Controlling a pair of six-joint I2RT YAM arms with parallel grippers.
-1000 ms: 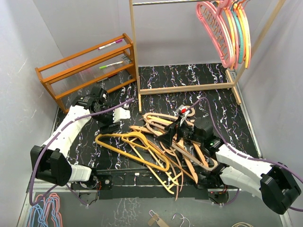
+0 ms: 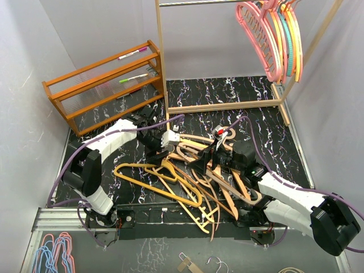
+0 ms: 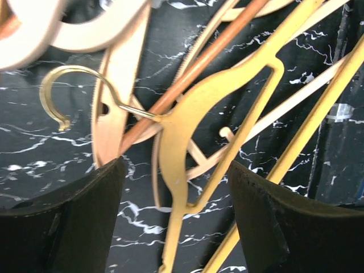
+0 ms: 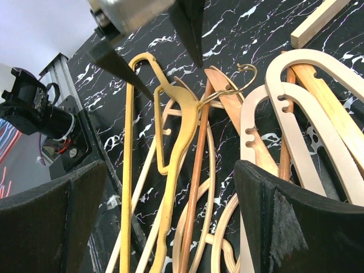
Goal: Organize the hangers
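Note:
A yellow hanger [image 2: 156, 187] with a brass hook lies atop a pile of wooden and peach hangers [image 2: 227, 193] on the black marble floor. My left gripper [image 2: 156, 156] hangs just over the yellow hanger near its hook, fingers apart; in the left wrist view the hanger's neck [image 3: 176, 142] lies between and beyond the fingertips. My right gripper [image 2: 203, 159] stands open above the pile's right part, nothing held; in its wrist view the hangers lie below and between the fingers.
A rail at back right carries pink, yellow and teal hangers [image 2: 267, 40]. A wooden rack [image 2: 102, 82] with two markers stands back left. The floor is clear behind the rail's base [image 2: 222, 106].
My left arm has swung right and down, bringing its gripper over the yellow hanger's hook end. The right arm and the hangers show no visible movement.

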